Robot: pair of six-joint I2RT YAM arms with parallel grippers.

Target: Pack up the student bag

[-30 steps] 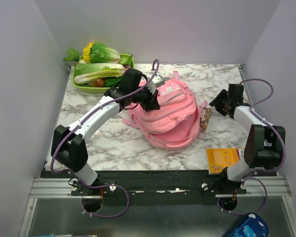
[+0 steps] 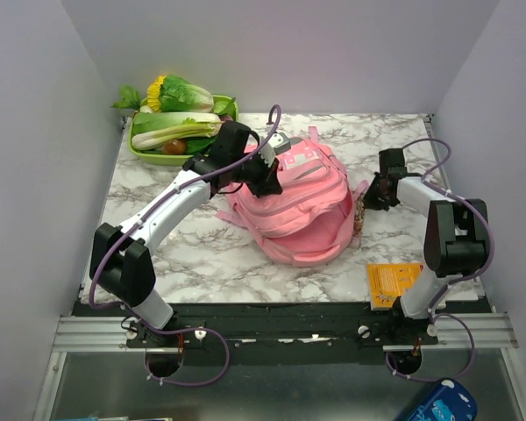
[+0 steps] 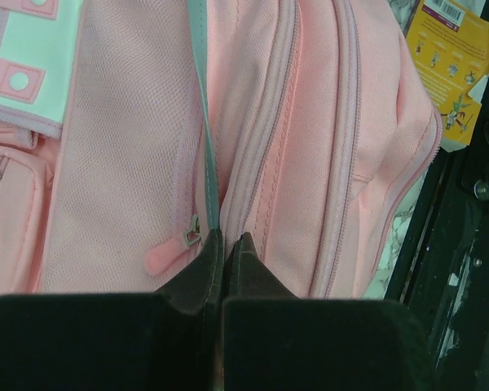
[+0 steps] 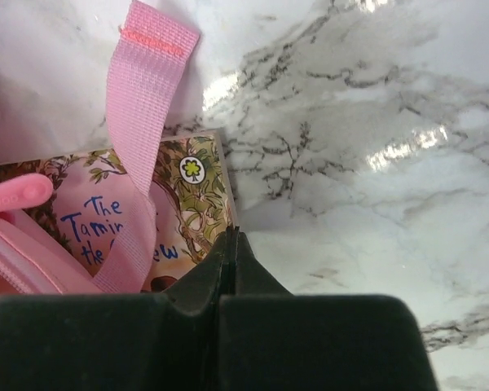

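A pink backpack (image 2: 294,197) lies on the marble table with its main pocket gaping toward the front right. My left gripper is shut on a thin fold of the backpack's fabric beside a zipper, a teal strip running down to its tips. Partly under the bag's right side and a pink strap lies a book with a tree cover (image 4: 90,216), its title partly hidden. My right gripper is shut at the book's right edge, its tips low at the tabletop; nothing shows clearly between its fingers. An orange-yellow book (image 2: 393,282) lies flat at the front right.
A green basket (image 2: 162,158) heaped with vegetables stands at the back left. A blue item (image 2: 443,402) is off the table's front edge at the lower right. Bare marble (image 2: 193,263) shows at front left and along the right.
My right gripper has moved left to the tree-cover book's edge and gone from open to shut. The left arm and the backpack look unchanged.
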